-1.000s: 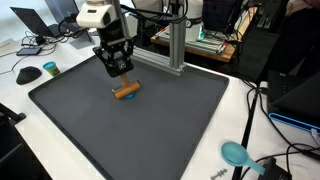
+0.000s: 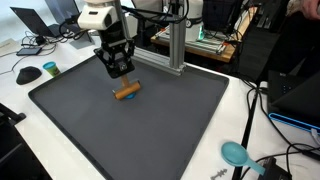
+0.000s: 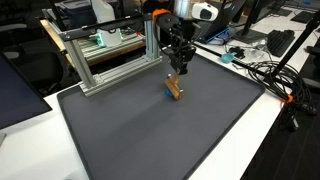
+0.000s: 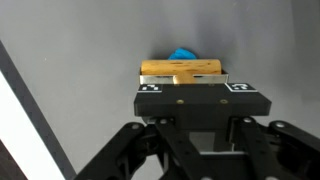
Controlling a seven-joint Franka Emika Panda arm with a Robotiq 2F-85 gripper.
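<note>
A light-brown wooden piece like a small mallet, with a round crosswise head [image 2: 127, 91] and a short upright stem, is under my gripper [image 2: 124, 77]. The fingers are shut on the stem. From the second exterior view, the wooden piece [image 3: 174, 87] looks tilted below the gripper [image 3: 177, 71]. In the wrist view its head [image 4: 165, 67] lies across, just beyond the gripper. A small blue object [image 4: 182, 54] shows behind and partly under the head, mostly hidden. Whether the wood touches it, I cannot tell.
The grey board [image 2: 135, 130] is otherwise clear, with wide free room towards the front. A metal frame [image 3: 115, 68] stands at its far side. Off the board are a green cup [image 2: 51, 69], a dark cap-like object [image 2: 29, 75] and a turquoise round object [image 2: 236, 154].
</note>
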